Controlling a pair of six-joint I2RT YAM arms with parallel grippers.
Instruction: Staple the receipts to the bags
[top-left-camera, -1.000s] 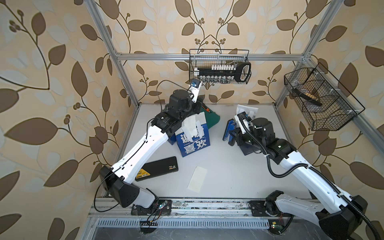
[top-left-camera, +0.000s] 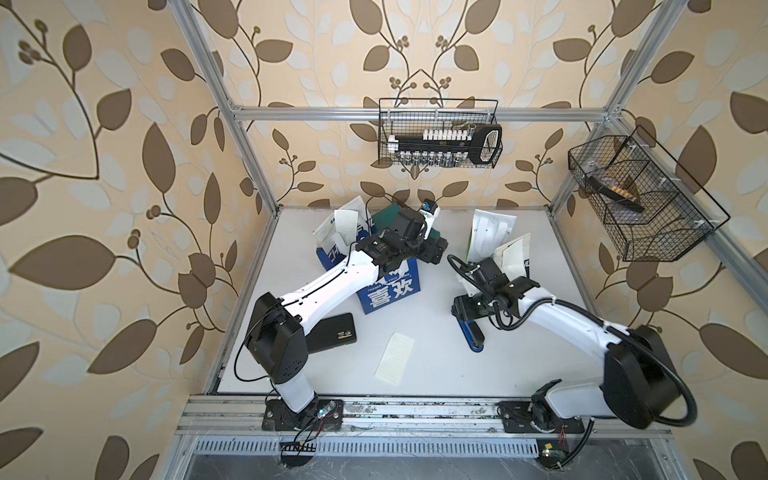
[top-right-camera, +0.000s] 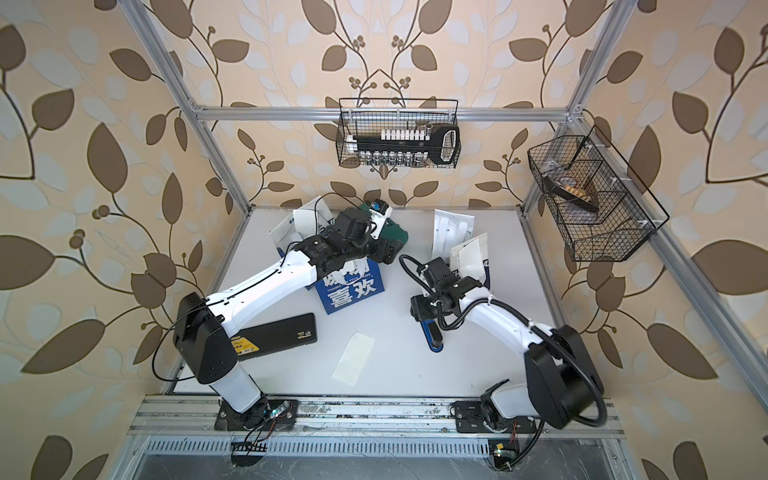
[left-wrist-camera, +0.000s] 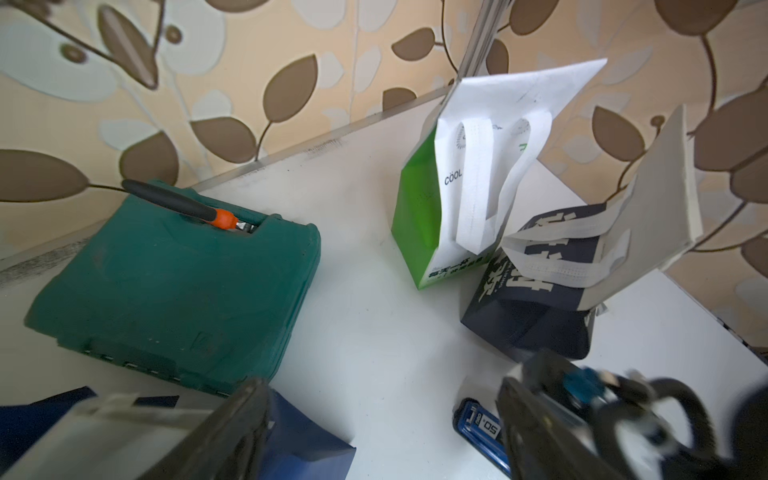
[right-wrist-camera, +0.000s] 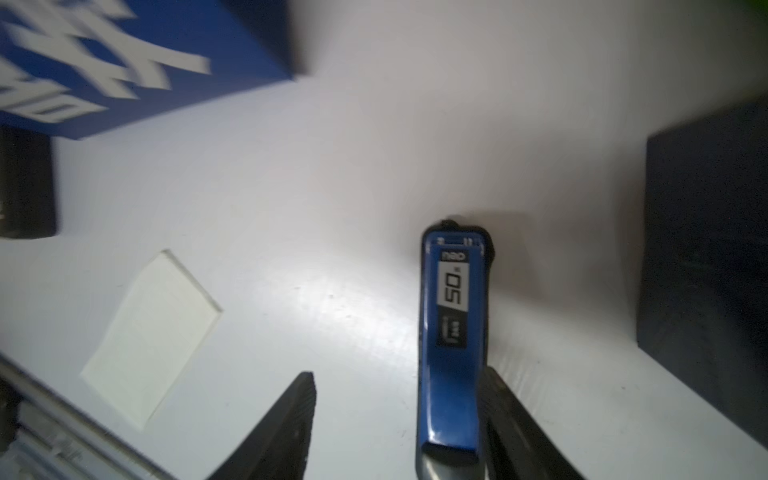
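My left gripper (top-left-camera: 432, 248) hangs open above the blue bags (top-left-camera: 388, 288) near the middle, nothing between its fingertips in the left wrist view. My right gripper is part open just over the blue stapler (right-wrist-camera: 452, 320), which lies on the table with its near end between the blurred fingertips; whether they touch it I cannot tell. A pale receipt (top-left-camera: 394, 358) lies flat front centre. A green-white bag (left-wrist-camera: 472, 192) and a dark bag (left-wrist-camera: 536, 296) stand at the back right.
A green case (left-wrist-camera: 184, 288) with an orange-handled tool lies at the back. A long black case (top-right-camera: 280, 332) lies front left. Wire baskets (top-left-camera: 438, 132) hang above. The front middle around the receipt is fairly clear.
The stapler, earlier raised in my right gripper, now lies on the table, the gripper lower over it. My left gripper has moved down and to the right.
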